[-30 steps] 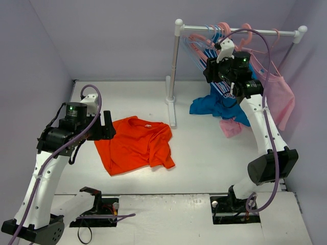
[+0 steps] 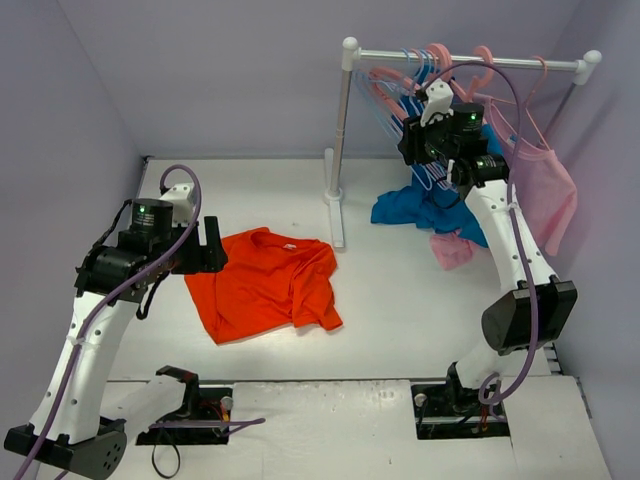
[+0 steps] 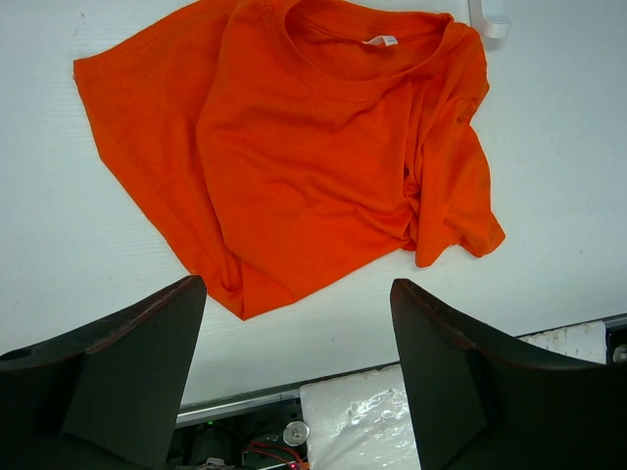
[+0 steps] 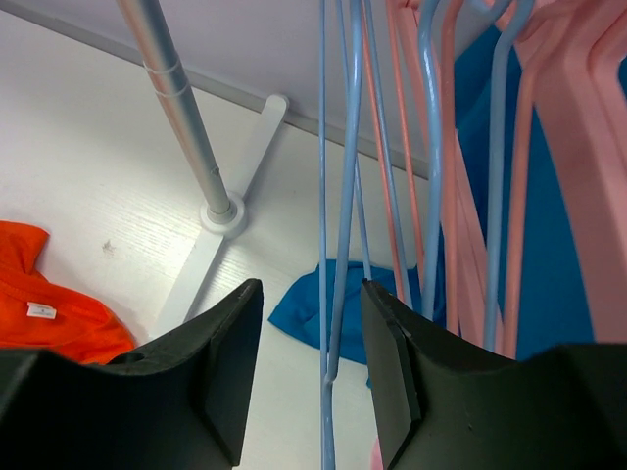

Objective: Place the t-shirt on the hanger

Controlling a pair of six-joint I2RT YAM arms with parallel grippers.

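An orange t-shirt (image 2: 266, 285) lies crumpled on the white table, its neckline and small label (image 3: 380, 40) facing up in the left wrist view. Over the shirt's left side, my left gripper (image 2: 214, 246) is open, with its fingers (image 3: 147, 367) wide apart and no cloth between them. Up at the rack, my right gripper (image 2: 408, 141) is at the left end of the row of hangers. Its fingers (image 4: 220, 357) stand apart, and a light blue hanger (image 4: 344, 250) passes through the gap between them without being gripped.
A white rack (image 2: 500, 62) carries several blue and pink hangers and a pink garment (image 2: 535, 185). Blue cloth (image 2: 405, 205) lies beneath, beside the rack's foot (image 2: 337, 225). Bare table lies between the shirt and the front edge.
My right arm has shifted slightly, its elbow a little up and left in the top view, with the gripper still by the hangers. The left arm and the shirt have not moved.
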